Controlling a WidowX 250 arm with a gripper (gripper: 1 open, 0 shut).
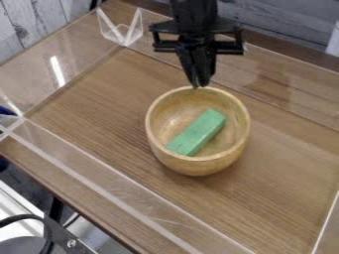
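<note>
A wooden bowl (173, 158) sits in the middle of the table with a green block (197, 131) lying inside it. My black gripper (200, 77) hangs above and behind the bowl, near the top of the view, shut, with nothing visible between its fingers.
A clear angular plastic object (122, 27) stands at the back left. The wooden table (79, 119) is mostly clear around the bowl. Dark cables lie beyond the table's left edge at the lower left.
</note>
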